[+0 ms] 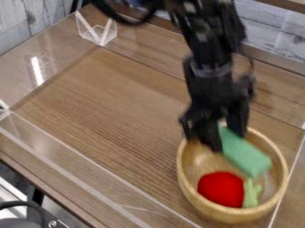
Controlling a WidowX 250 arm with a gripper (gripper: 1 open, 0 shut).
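My black gripper point(224, 132) reaches down from the top into a wooden bowl point(188, 183) at the lower right, shut on a green block point(244, 153), which is tilted at the bowl's back. A red round object point(222, 189) sits in the bowl's front, beside a pale green piece point(251, 196). The fingertips are blurred and partly hidden by the green block.
The wooden table point(89, 116) is clear to the left of the bowl. A clear plastic stand is at the back left, near the table's edge. A dark cable lies at the lower left.
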